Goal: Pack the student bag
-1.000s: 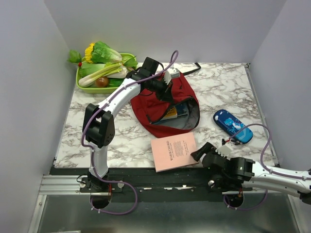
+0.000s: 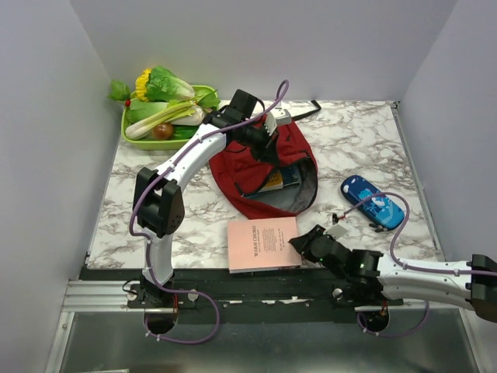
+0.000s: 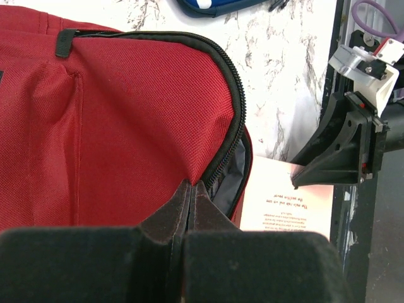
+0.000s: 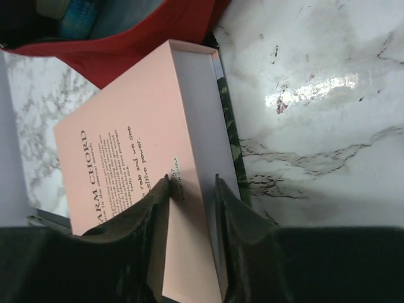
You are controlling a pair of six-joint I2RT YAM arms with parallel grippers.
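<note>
A red student bag (image 2: 297,146) lies open in the middle of the table, its mouth toward the front, with books (image 2: 286,177) inside. My left gripper is shut on the zippered edge of its upper flap. In front of the bag lies a pink book (image 2: 262,242), thick and closed, its front end by the table edge. At its right edge is my right gripper, part open. One finger (image 4: 165,202) is over the cover and the other beside the pale side; firm contact is not clear.
A blue pencil case (image 2: 373,202) lies on the right of the table. At the back left stands a green basket (image 2: 130,144) of vegetables. Bare marble (image 2: 361,140) shows at the right back and on the left.
The pink book has shifted left and turned square to the table edge. My right gripper has moved left with it. The left arm and bag look nearly unchanged.
</note>
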